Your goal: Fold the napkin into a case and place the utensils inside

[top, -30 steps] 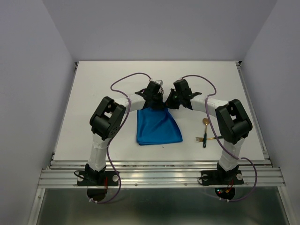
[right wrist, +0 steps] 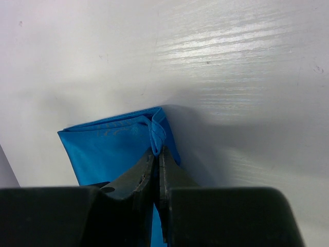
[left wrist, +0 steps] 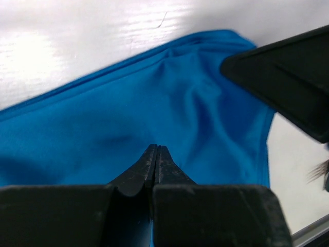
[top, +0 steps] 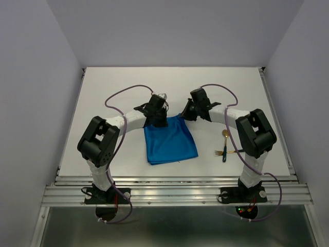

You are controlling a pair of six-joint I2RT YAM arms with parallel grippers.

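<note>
A blue napkin lies folded on the white table, its upper right corner gathered. My right gripper is shut on that corner, the pinched fold showing just above its fingertips in the right wrist view. My left gripper hangs over the napkin's upper left part; in the left wrist view its fingertips look close together over the cloth, and whether anything is between them cannot be told.
A spoon and a fork lie crossed at the table's right. The back and left of the tabletop are clear.
My left gripper has moved left and down, away from the right gripper. The napkin has shifted slightly left compared with a second ago. The right gripper stays in place.
</note>
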